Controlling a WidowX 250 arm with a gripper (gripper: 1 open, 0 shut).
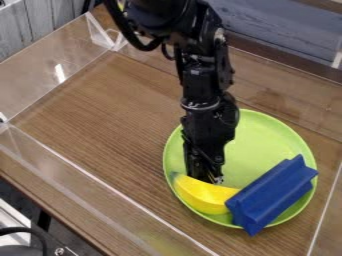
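Note:
A green plate [274,140] lies on the wooden table, holding a yellow banana-like object [201,195] and a blue block [271,195]. The black gripper [205,170] reaches down over the plate's left part, its tips low beside the yellow object. Its fingers are dark and overlap in this view, so their state and any contact with the yellow object are unclear.
Bare wooden table [94,130] stretches to the left of the plate, bordered by clear plastic walls. A grey slatted panel stands at the back. A dark cable shows at the lower left.

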